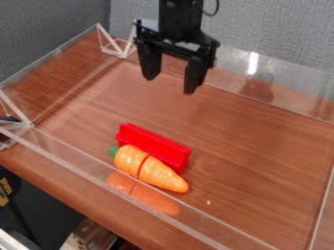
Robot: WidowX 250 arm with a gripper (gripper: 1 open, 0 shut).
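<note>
My black gripper (pixel 173 75) hangs over the back middle of the wooden surface (pixel 248 146), its two fingers spread apart with nothing between them. Toward the front, a red block (pixel 154 144) lies at a slant. An orange toy carrot (pixel 150 169) with a green end lies just in front of the block, apart from my gripper.
Clear plastic walls (pixel 280 81) border the surface, and the front one shows a reflection of the carrot. A white bracket (pixel 117 44) stands at the back left corner. The middle and right of the surface are clear.
</note>
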